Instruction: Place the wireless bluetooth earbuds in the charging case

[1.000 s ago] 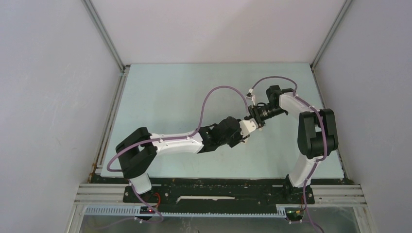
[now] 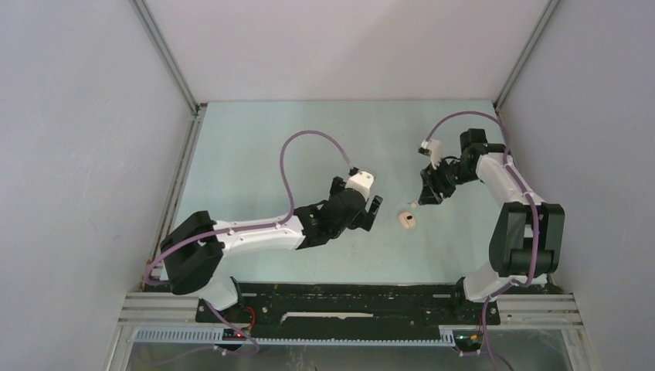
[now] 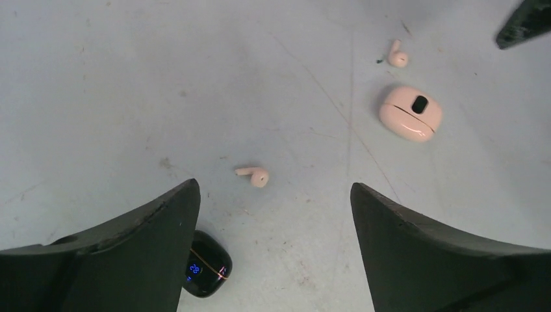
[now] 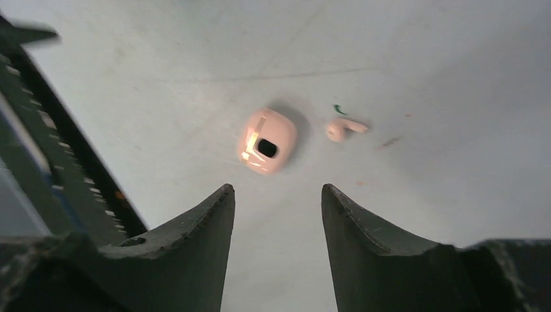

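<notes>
A pink charging case (image 2: 407, 219) with a dark oval lies on the mat; in the left wrist view the case (image 3: 409, 116) has a pink earbud (image 3: 398, 57) just above it and another pink earbud (image 3: 258, 177) lower left. A black case (image 3: 208, 273) with a lit display sits partly behind the left fingers. My left gripper is open above these items, empty. My right gripper is part open over the pink case and nearby earbud, nothing between its fingers.
The pale mat (image 2: 270, 147) is mostly clear at the back and left. Walls border it at left, right and back; a dark frame edge (image 2: 355, 294) runs along the front.
Both arms have moved apart: the left toward the left, the right toward the upper right. The pink case is now uncovered in the top view.
</notes>
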